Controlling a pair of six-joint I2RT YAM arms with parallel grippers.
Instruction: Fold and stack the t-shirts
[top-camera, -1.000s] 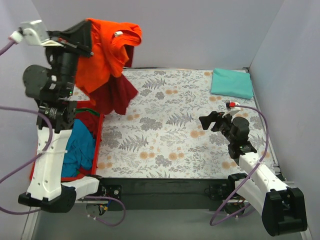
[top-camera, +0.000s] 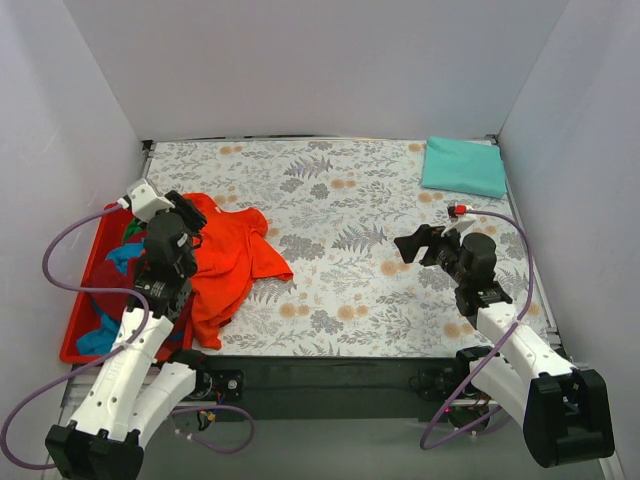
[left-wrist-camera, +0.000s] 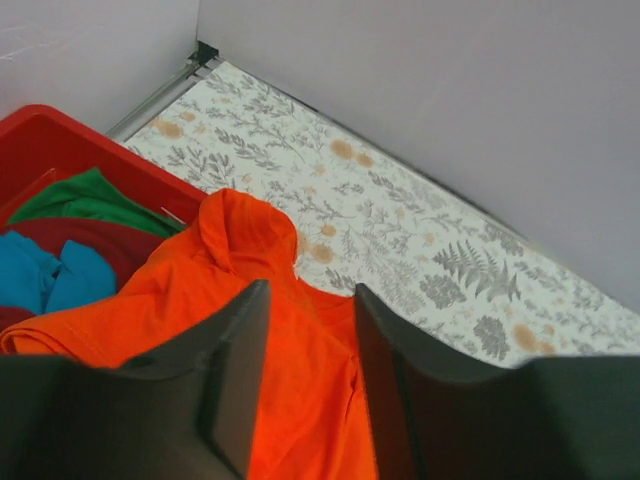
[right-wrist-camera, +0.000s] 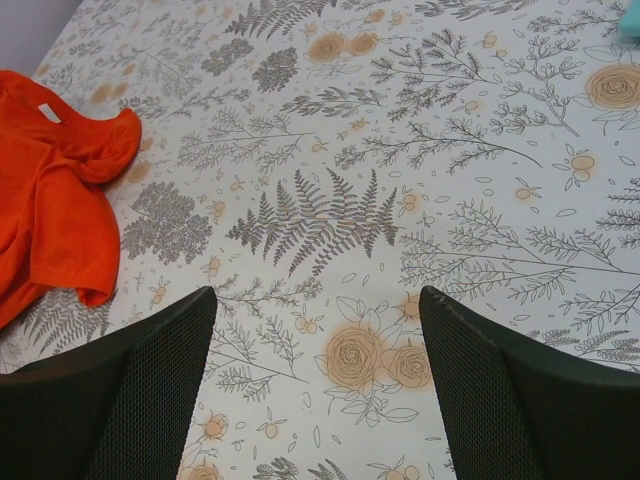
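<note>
An orange t-shirt (top-camera: 235, 260) lies spread loosely over the table's left part and the red bin's edge, also seen in the right wrist view (right-wrist-camera: 70, 220). My left gripper (top-camera: 180, 205) hangs above it; in the left wrist view its fingers (left-wrist-camera: 220, 400) are apart, with orange cloth beneath. My right gripper (top-camera: 415, 245) stands open over the bare table at right. A folded teal shirt (top-camera: 464, 165) lies at the back right.
A red bin (left-wrist-camera: 45, 145) at the far left holds dark red, blue and green cloth. The middle and right of the table (top-camera: 345, 290) are clear apart from the teal shirt.
The orange shirt, earlier held high by my left gripper with dark red cloth, has come down onto the table and bin. The left gripper has moved down; the right is still.
</note>
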